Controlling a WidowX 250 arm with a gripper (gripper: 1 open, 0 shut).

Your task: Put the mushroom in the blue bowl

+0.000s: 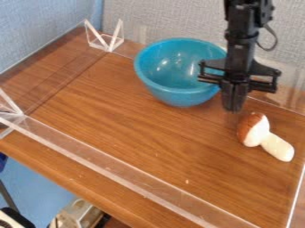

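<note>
The mushroom (265, 135), with a brown-orange cap and a thick white stem, lies on its side on the wooden table at the right. The blue bowl (173, 87) stands upright at the back, and its inside looks empty where it shows. My black gripper (234, 100) points down beside the bowl's right side, partly in front of its rim. It is behind the mushroom in the view and apart from it. Nothing shows held at its fingertips, but the dark, small fingers do not reveal how far apart they are.
A white wire-like corner piece (105, 36) stands at the back left, and another (10, 111) is at the left edge. Clear low walls border the table. The table's middle and front (131, 134) are bare.
</note>
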